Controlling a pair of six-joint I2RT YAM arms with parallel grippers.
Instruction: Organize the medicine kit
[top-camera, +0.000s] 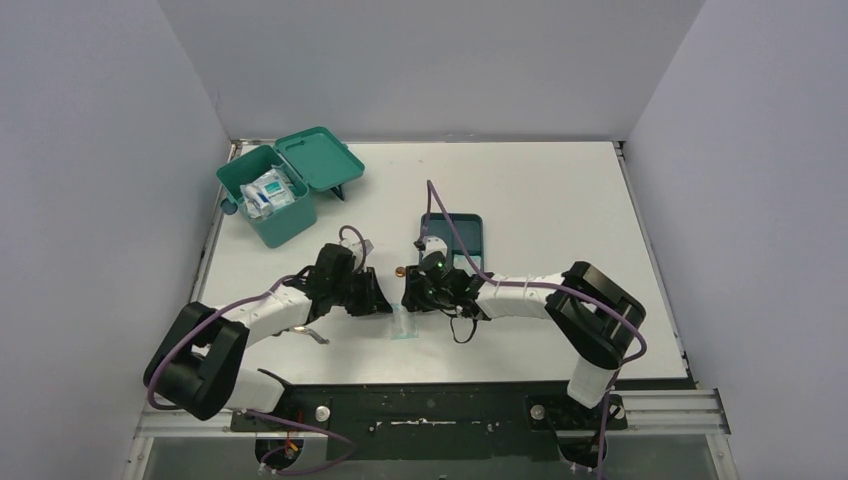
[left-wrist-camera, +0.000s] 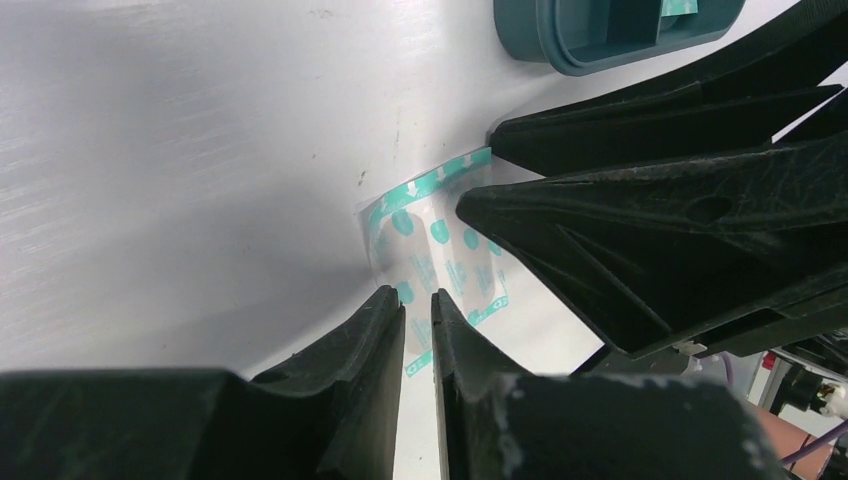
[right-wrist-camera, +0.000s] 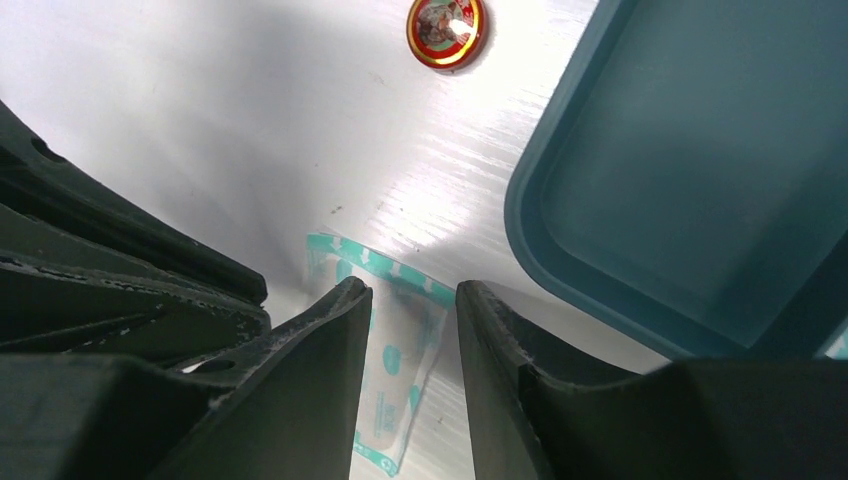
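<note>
A flat clear packet (top-camera: 403, 322) with teal print lies on the table between my two grippers. My left gripper (top-camera: 391, 312) is at the packet's left side; in the left wrist view its fingers (left-wrist-camera: 378, 325) are close together, with packet visible through the slim gap. Whether they pinch it I cannot tell. My right gripper is open, its fingertips on either side of the packet's upper right corner in the right wrist view. A teal divided tray (top-camera: 450, 218) stands just behind the right gripper and is partly hidden by it.
A green medicine box (top-camera: 290, 222) holding white packets stands at the back left, its lid (top-camera: 320, 160) open. A small round red-and-gold tin (right-wrist-camera: 447, 32) lies beside the tray. Metal scissors or tweezers (top-camera: 309, 332) lie near the left arm. Table space at the right is clear.
</note>
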